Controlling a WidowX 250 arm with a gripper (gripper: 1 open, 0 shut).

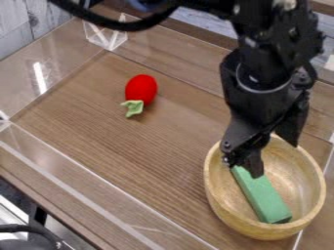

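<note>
My gripper (251, 146) is open, low over the back of a tan wooden bowl (294, 171) at the right. A green block (264, 198) lies lengthwise in the bowl, just in front of the fingertips, its far end partly hidden by them. A red vegetable with a pale green top (141, 90), perhaps a radish or strawberry, lies on the wooden table left of the gripper.
The wooden table (104, 166) is clear in the middle and front left. A clear plastic container (107, 29) stands at the back left. A black cable runs at the bottom left corner.
</note>
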